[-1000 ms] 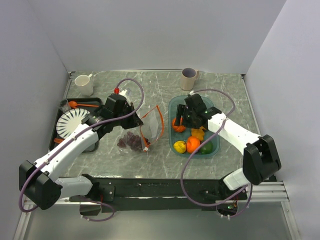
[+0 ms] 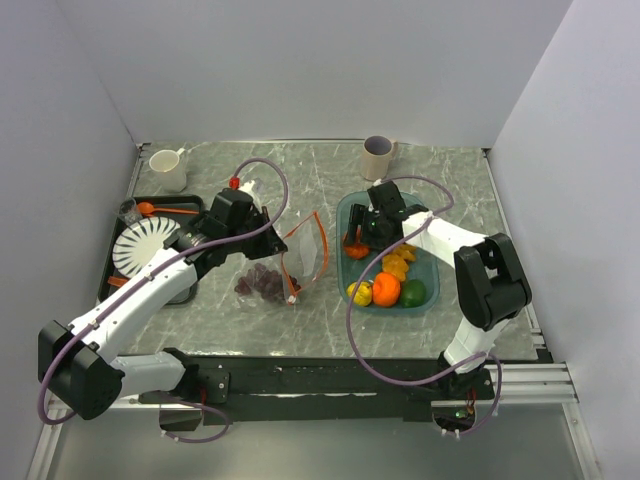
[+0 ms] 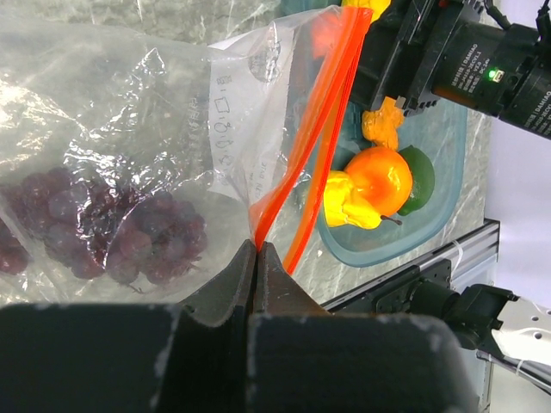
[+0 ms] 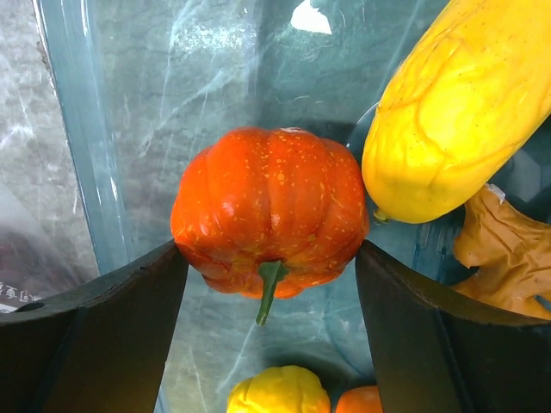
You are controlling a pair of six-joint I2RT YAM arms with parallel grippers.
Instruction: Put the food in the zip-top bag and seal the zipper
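Note:
A clear zip bag [image 3: 129,112] with an orange zipper lies open-mouthed, grapes [image 3: 146,232] inside. My left gripper is shut on the bag's edge by the zipper. In the teal container [image 2: 430,280], my right gripper has its fingers either side of an orange pumpkin [image 4: 267,198], partly open; whether it grips firmly is unclear. A yellow elongated fruit [image 4: 456,103], orange leafy pieces [image 4: 491,258], a yellow pepper [image 2: 359,294], an orange [image 2: 386,290] and a green fruit [image 2: 413,293] share the container.
A black tray [image 2: 190,298] with plate and utensils is at left. A white mug [image 2: 168,170] and a grey mug [image 2: 376,160] stand at the back. Bare counter lies in front of the container.
The right arm has shifted and its gripper has settled lower over the pumpkin in the container. The left arm and bag have not visibly moved.

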